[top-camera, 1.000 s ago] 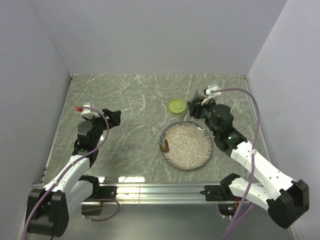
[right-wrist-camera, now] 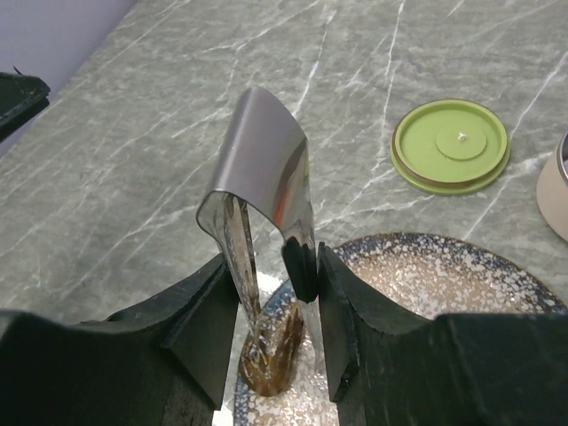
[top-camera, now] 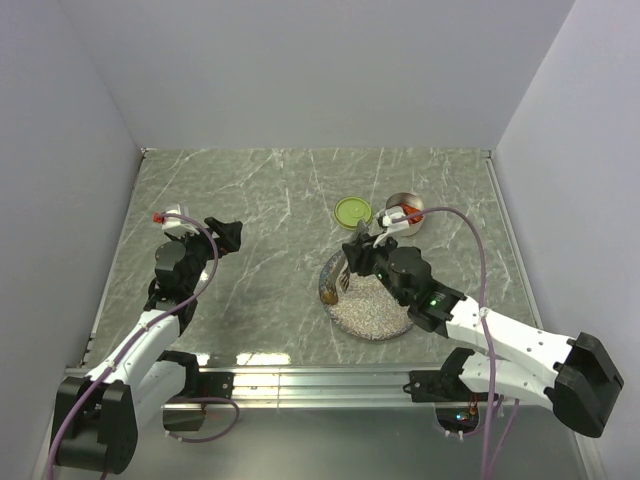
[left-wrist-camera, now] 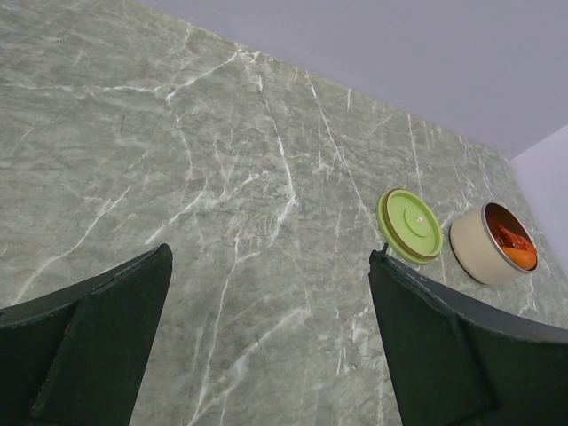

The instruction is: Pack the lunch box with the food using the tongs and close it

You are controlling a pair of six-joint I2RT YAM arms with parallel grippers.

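Note:
My right gripper (top-camera: 356, 254) is shut on steel tongs (right-wrist-camera: 262, 155), held upright over a speckled plate (top-camera: 375, 310). The tongs' lower ends reach down by a brown piece of food (right-wrist-camera: 275, 362) on the plate's left part; whether they touch it I cannot tell. Behind the plate lie a green lid (top-camera: 353, 211) and, to its right, a round lunch box (left-wrist-camera: 475, 246) with orange-red food inside, partly behind the right arm in the top view. My left gripper (top-camera: 222, 234) stands open and empty at the left of the table, its fingers low in the left wrist view.
The grey marble table is clear in the middle and at the back left. Pale walls border it at the back and both sides. A metal rail runs along the front edge.
My right gripper has moved left and toward the front with the tongs, from near the lunch box to over the plate's left part, uncovering the box. The left arm is unmoved.

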